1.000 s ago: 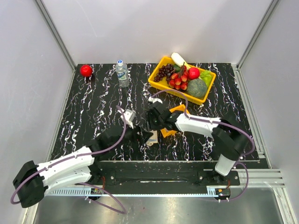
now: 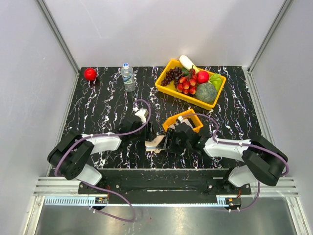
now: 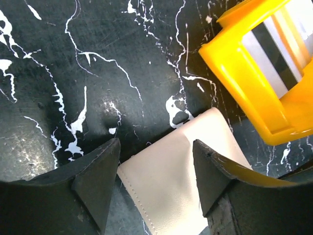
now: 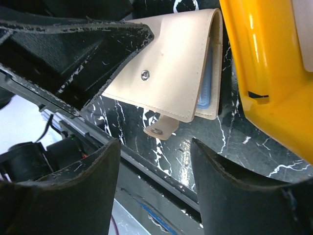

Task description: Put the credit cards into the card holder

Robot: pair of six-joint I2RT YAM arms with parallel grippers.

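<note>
The beige card holder lies on the dark marbled table between my grippers. In the right wrist view, the holder has its snap strap sticking out and a bluish card inside its open edge. Striped cards rest in the small yellow basket beside it. My left gripper is part open over the holder's back edge; one of its dark fingers covers part of the flap. My right gripper stands part open at the holder's right, with nothing visible between its fingers.
Toward the back right stands a large yellow tray of fruit and vegetables. A water bottle and a red fruit are at the back left. The left side of the table is clear except for the bottle and red fruit.
Over the second, the left gripper has gone from the holder's front left to its back edge. The right gripper has come from behind the holder to its right side.
</note>
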